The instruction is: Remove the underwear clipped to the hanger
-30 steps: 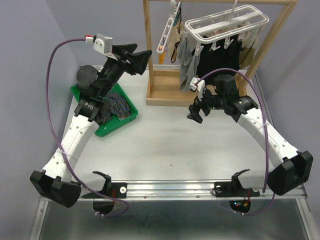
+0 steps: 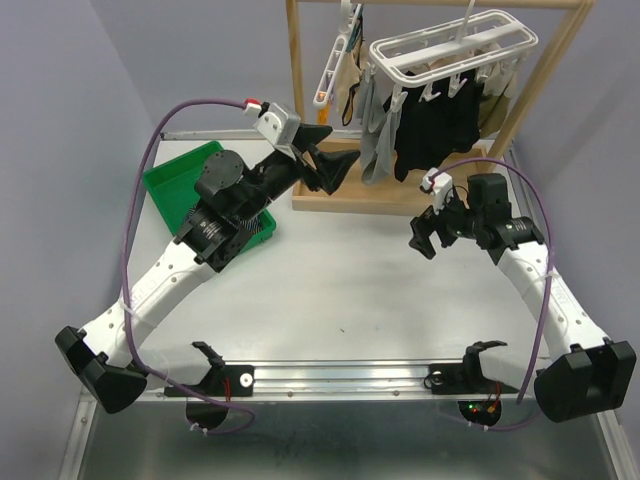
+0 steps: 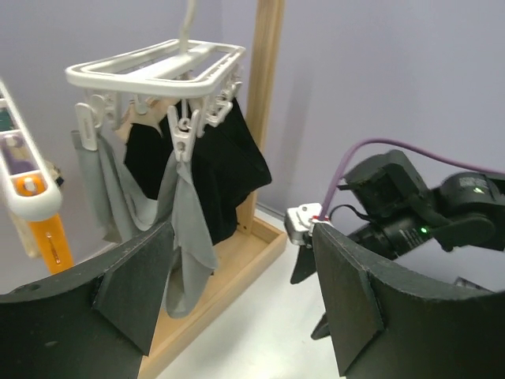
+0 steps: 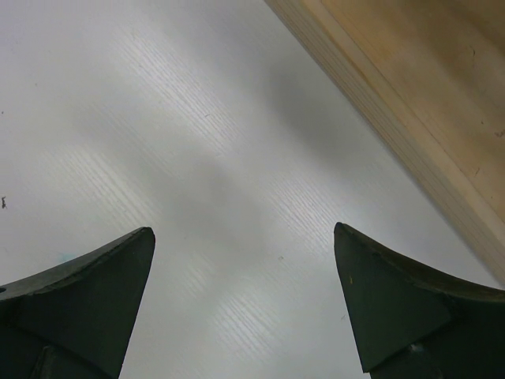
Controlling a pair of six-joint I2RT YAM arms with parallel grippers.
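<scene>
A white clip hanger (image 2: 455, 42) hangs from the wooden frame at the top right, with several garments clipped below it. At its front left corner hangs a grey underwear (image 2: 376, 138); black cloth (image 2: 435, 130) and an olive piece (image 2: 492, 105) hang behind and to the right. The left wrist view shows the grey underwear (image 3: 189, 237) under its clip (image 3: 184, 134), ahead of my left gripper. That gripper is open with nothing between its fingers, left of the grey cloth. My right gripper is open over bare white table, below the hanging clothes.
Another white hanger (image 2: 335, 70) with an orange tip and beige cloth hangs just left. A green basket (image 2: 165, 185) with dark cloth stands behind the left arm. A wooden tray base (image 2: 340, 195) lies under the clothes. The middle of the table is clear.
My left gripper has moved right, from above the green basket's side toward the hanging grey cloth. The right gripper has shifted right and slightly toward the front.
</scene>
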